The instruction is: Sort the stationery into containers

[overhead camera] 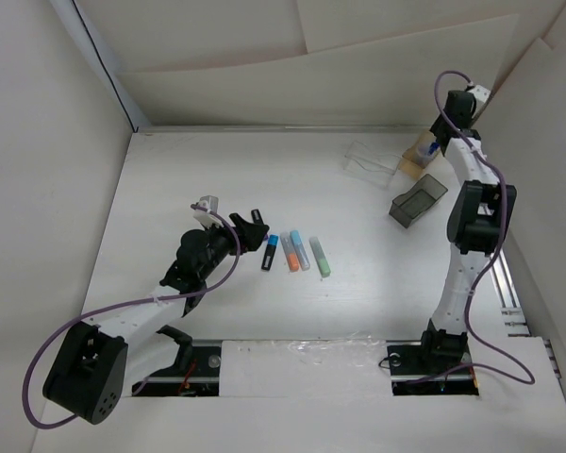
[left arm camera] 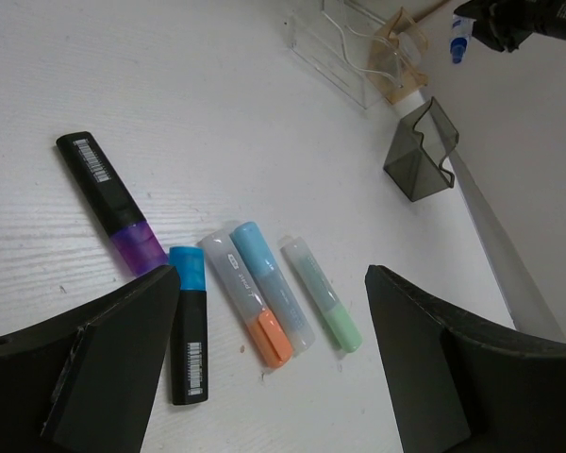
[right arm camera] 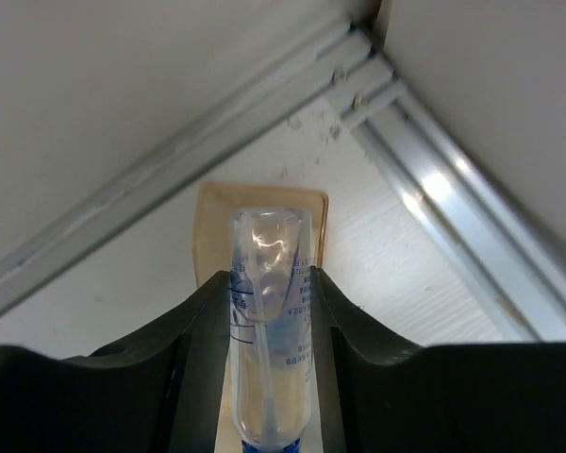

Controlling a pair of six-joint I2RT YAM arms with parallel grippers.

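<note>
My right gripper is shut on a clear tube point(right arm camera: 270, 377) with blue lettering and blue end, held over a tan wooden container point(overhead camera: 409, 164) at the back right. My left gripper point(overhead camera: 250, 233) stands open above the pens, nothing between its fingers. Below it lie a black-and-purple marker point(left arm camera: 99, 184), a black-and-blue marker point(left arm camera: 191, 335), an orange-ended pen point(left arm camera: 264, 321), a light blue pen point(left arm camera: 274, 283) and a green-ended pen point(overhead camera: 320, 257).
A clear container point(overhead camera: 368, 165) stands left of the wooden one, with a dark see-through container point(overhead camera: 418, 201) in front. The table's back left is free.
</note>
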